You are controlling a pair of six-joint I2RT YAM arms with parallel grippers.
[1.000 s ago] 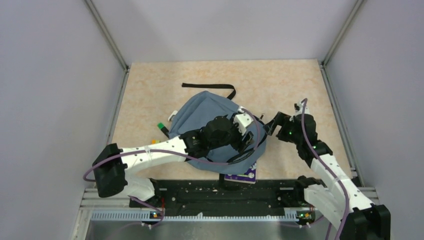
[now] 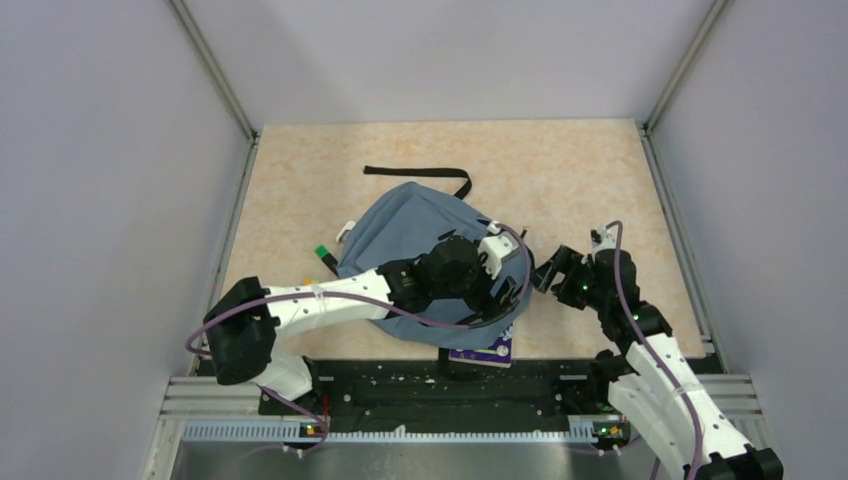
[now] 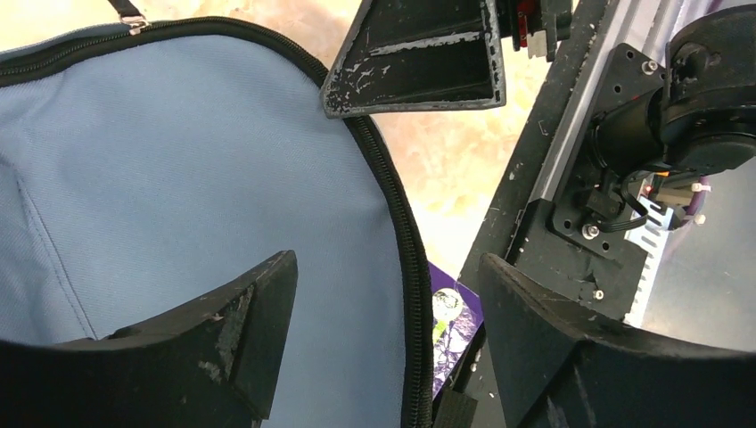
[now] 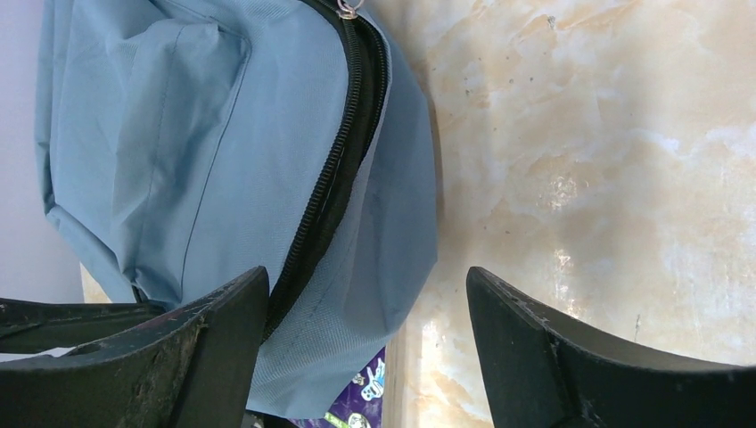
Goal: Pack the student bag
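Observation:
A blue fabric bag lies on the table, its black zipper along the right edge, a metal pull at one end. My left gripper is open above the bag; in its wrist view the fingertips straddle the zipper edge. My right gripper stands at the bag's right edge, part open; in the right wrist view its left finger is at the zipper, with no clear grip. A purple booklet shows partly beneath the bag.
A black strap lies behind the bag. A green-capped item and a white object sit at its left. The back and right of the tabletop are otherwise bare. The dark front rail borders the table.
Over the last second both arms have shifted slightly toward the table's front, the right one also moving down along the bag's edge. The bag looks nearly unchanged.

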